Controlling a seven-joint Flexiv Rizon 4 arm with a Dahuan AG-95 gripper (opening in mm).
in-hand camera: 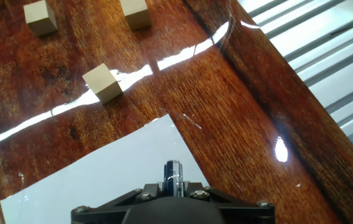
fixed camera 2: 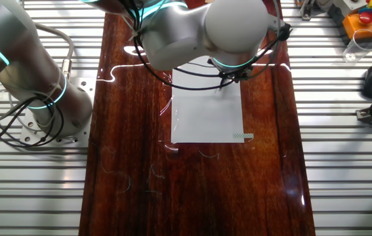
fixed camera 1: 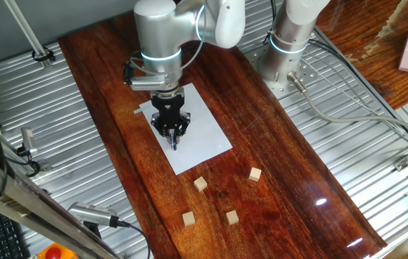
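Note:
My gripper points down over the white sheet (in-hand camera: 111,171), its fingertips together in a narrow dark and silvery tip. It looks shut, and nothing shows clearly between the fingers. In exterior view 1 the gripper (fixed camera 1: 173,147) is over the left part of the sheet (fixed camera 1: 207,137); whether it touches the paper cannot be told. Several small pale wooden cubes lie apart on the table beyond the sheet. The closest cube (fixed camera 1: 201,184) is near the sheet's corner, and another cube (fixed camera 1: 255,174) lies to its right. Exterior view 2 hides the gripper behind the arm.
Two further cubes, a left cube (fixed camera 1: 188,219) and a right cube (fixed camera 1: 232,217), lie nearer the camera. The glossy brown table (fixed camera 1: 290,187) is bare to the right. A small checkered strip (fixed camera 2: 243,136) sits at the sheet's corner. A camera (fixed camera 1: 94,214) stands beside the table edge.

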